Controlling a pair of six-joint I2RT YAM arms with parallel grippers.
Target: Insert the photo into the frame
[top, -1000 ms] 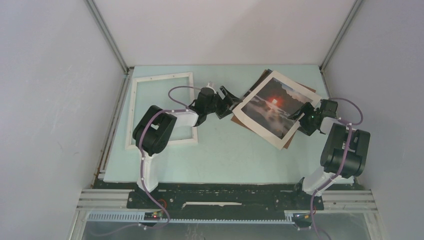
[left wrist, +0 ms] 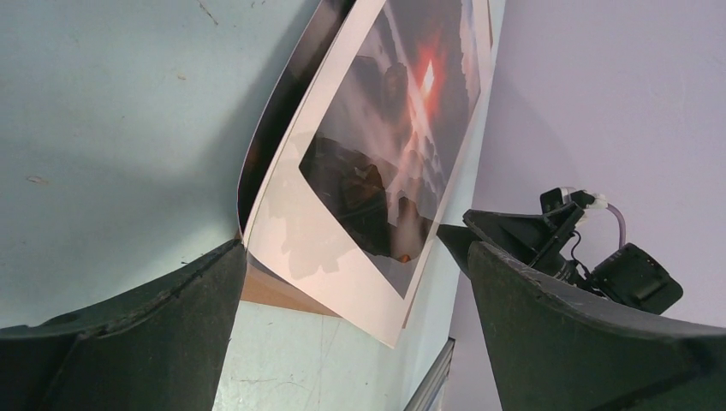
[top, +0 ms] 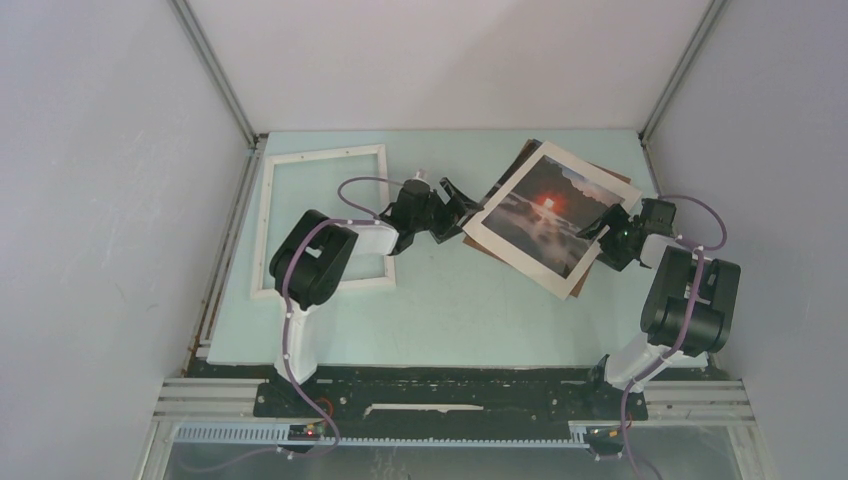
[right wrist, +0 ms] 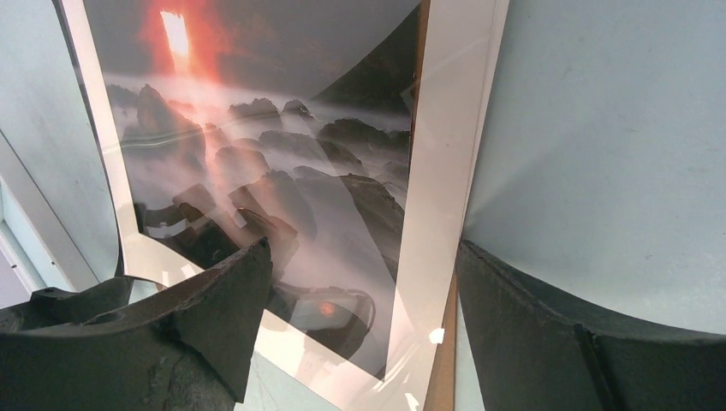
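The photo (top: 545,215), a sunset scene with a cream border, lies tilted at the right of the table on brown and dark sheets (top: 578,290). My left gripper (top: 460,210) is open at its left corner; in the left wrist view that corner stands slightly lifted between the fingers. My right gripper (top: 602,228) is open over the photo's right edge, its fingertips at the cream border in the right wrist view. The empty white frame (top: 320,155) lies at the left, partly hidden under my left arm.
The pale table (top: 460,320) is clear in the front middle and at the back middle. Walls stand left, right and behind, with metal rails along the sides.
My left gripper has shifted very slightly toward the front of the table. The photo has turned slightly counterclockwise, and the right arm looks unchanged.
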